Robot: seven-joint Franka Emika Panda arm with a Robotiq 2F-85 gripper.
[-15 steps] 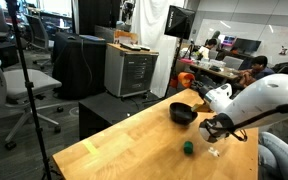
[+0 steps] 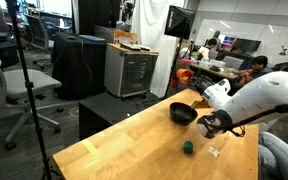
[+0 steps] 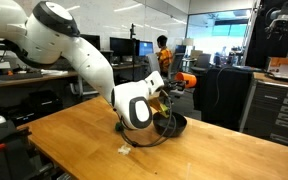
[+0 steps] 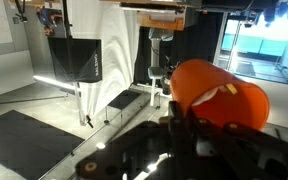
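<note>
An orange, rounded, hollow-looking object [image 4: 202, 80] fills the right of the wrist view, directly in front of my gripper. My fingers are shut on it, though the fingertips are mostly hidden. The same orange object [image 2: 184, 76] is held up above the table, over or slightly behind a black bowl [image 2: 183, 114] in exterior view 1. In exterior view 2 the orange object [image 3: 187, 79] shows above the far side of the bowl [image 3: 170, 125]. How the inside of the bowl is filled cannot be made out.
A small green object [image 2: 188, 147] and a small white piece [image 2: 214, 152] lie on the wooden table [image 2: 124, 150] near the arm's base side. Much of the table on the left is bare. Beyond its edge stand a dark cabinet [image 2: 128, 70] and office chairs.
</note>
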